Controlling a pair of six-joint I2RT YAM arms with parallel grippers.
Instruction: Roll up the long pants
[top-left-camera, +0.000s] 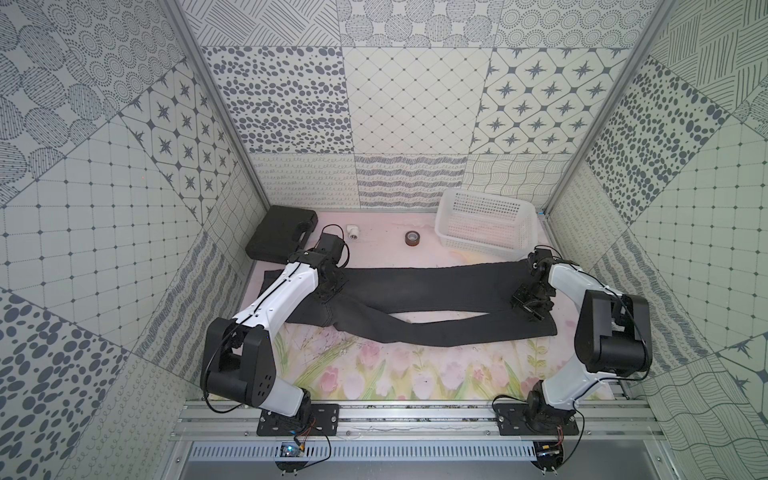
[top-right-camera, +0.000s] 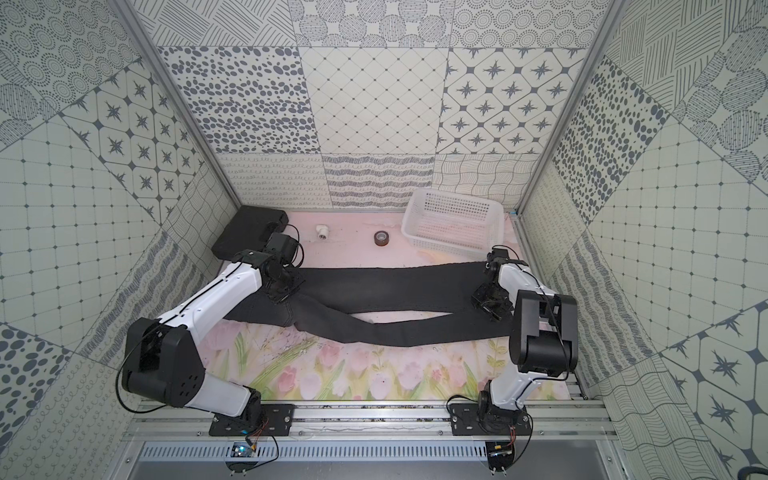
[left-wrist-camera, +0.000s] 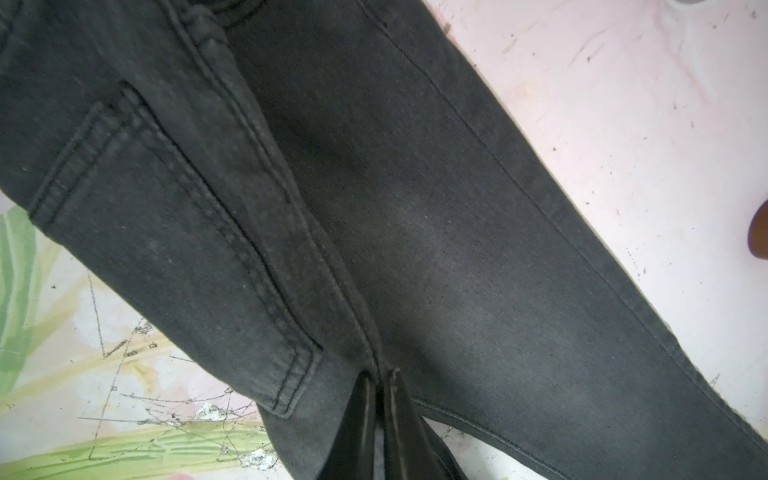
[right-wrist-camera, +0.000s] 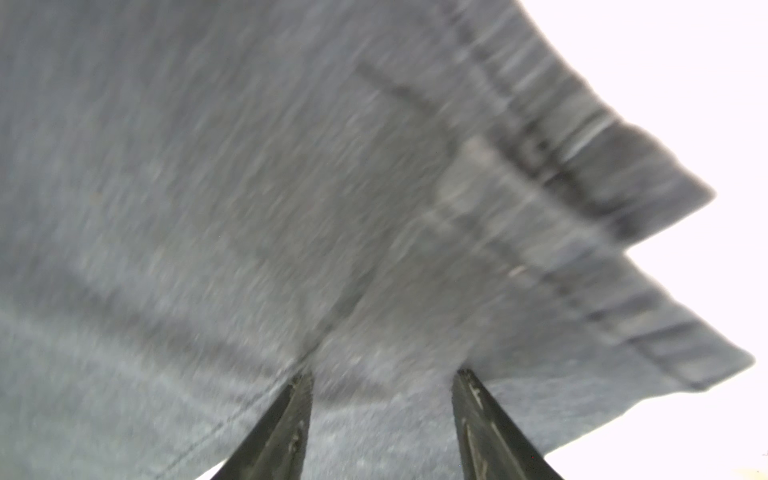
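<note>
The dark grey long pants lie stretched across the table with the waist at the left and the hems at the right. In the left wrist view a raised ridge of the pants leads straight into my left gripper, whose tips are together on that cloth near a pocket. Over the hem end, my right gripper stands part open. Pants cloth shows below and between its fingers, not visibly pinched. A crease and overlapping hems lie ahead of it.
At the back stand a white basket, a brown tape roll, a small white item and a black case. Flowered table surface is clear in front of the pants.
</note>
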